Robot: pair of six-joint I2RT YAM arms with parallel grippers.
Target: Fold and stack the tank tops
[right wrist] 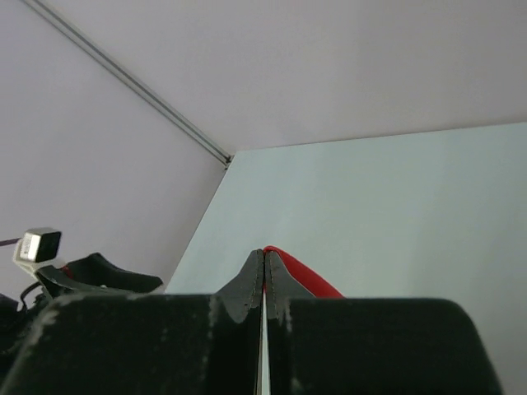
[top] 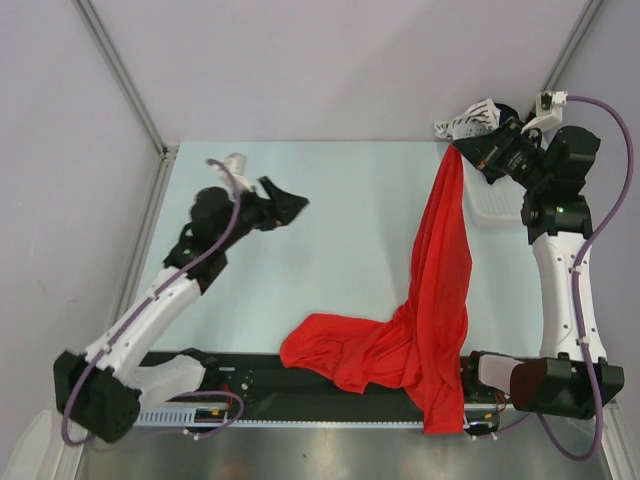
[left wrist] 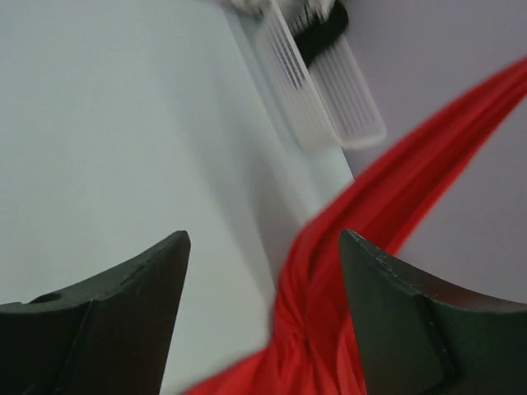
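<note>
A red tank top [top: 440,280] hangs from my right gripper [top: 460,145], which is shut on its upper tip at the right of the table. Its lower part lies crumpled across the front edge [top: 350,355] and hangs below it. In the right wrist view the red cloth [right wrist: 309,276] shows at the closed fingertips. My left gripper [top: 295,205] is blurred in the top view, over the middle-left of the table with nothing in it; its fingers [left wrist: 107,321] stand apart in the left wrist view, the red cloth beyond them.
A white basket [top: 490,205] with striped and black clothing [top: 465,120] stands at the back right, partly behind my right arm. The pale tabletop [top: 240,300] is bare on the left and in the middle.
</note>
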